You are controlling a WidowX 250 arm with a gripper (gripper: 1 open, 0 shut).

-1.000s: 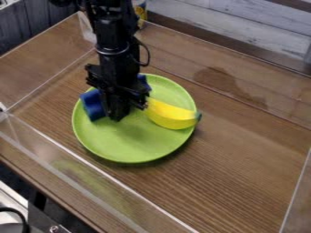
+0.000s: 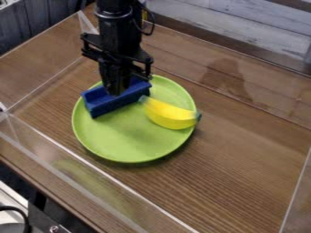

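Observation:
My black gripper hangs over the upper left of a green plate, just above a blue block that lies on the plate. The gripper looks shut, though its fingertips are dark and hard to make out; I see nothing clearly held. A yellow banana lies on the right side of the plate.
The wooden table is clear to the right and front of the plate. A pale strip runs along the left side, with dark cables at the lower left corner. A container stands at the top, behind the arm.
My gripper has risen up and slightly back, uncovering more of the blue block. The banana and plate stay where they were.

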